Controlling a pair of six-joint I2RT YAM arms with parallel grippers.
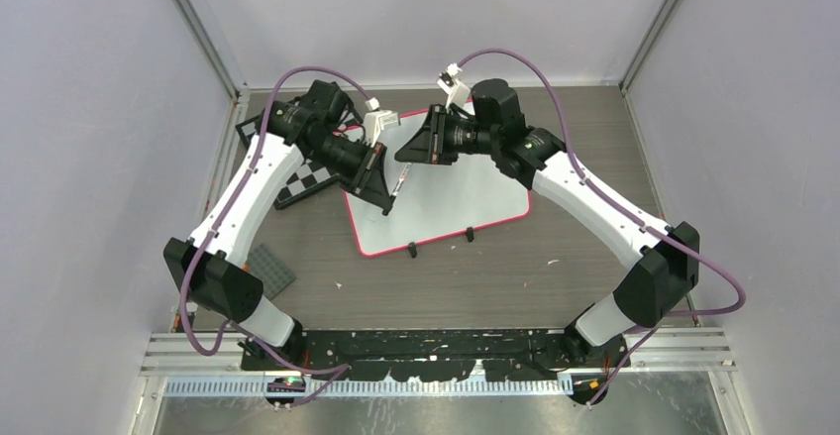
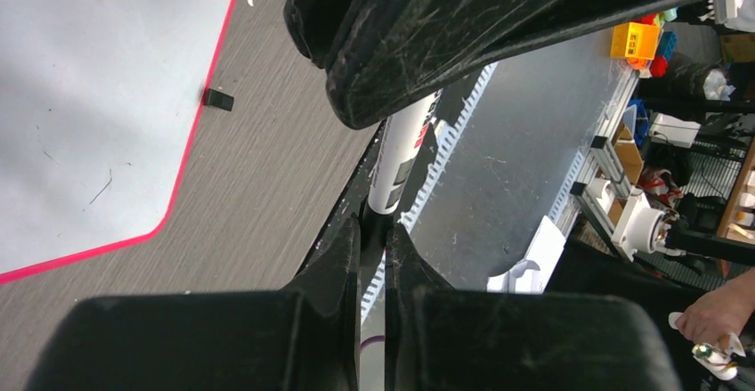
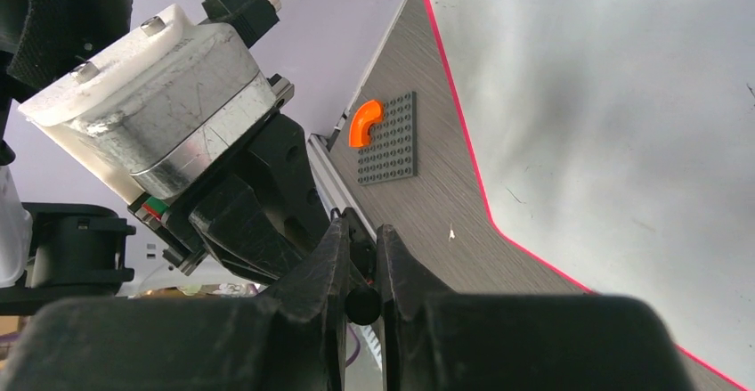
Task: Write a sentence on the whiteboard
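Observation:
A white marker (image 1: 400, 179) spans the gap between my two grippers, above the whiteboard (image 1: 446, 192). My left gripper (image 1: 387, 207) is shut on its black end; in the left wrist view the white barrel (image 2: 402, 155) rises from between the fingertips. My right gripper (image 1: 401, 156) is shut around the opposite end, and its dark fingers (image 2: 418, 44) cover that part of the marker. A round black marker tip (image 3: 363, 305) shows between the right fingers in the right wrist view. The whiteboard has a pink rim and a few short dark marks, with no readable sentence in view.
Black clips (image 1: 412, 250) sit at the board's near edge. A checkered board (image 1: 305, 179) lies left of the whiteboard, partly under the left arm. A grey studded plate (image 1: 269, 269) with an orange curved piece (image 3: 366, 123) lies front left. The table's right side is clear.

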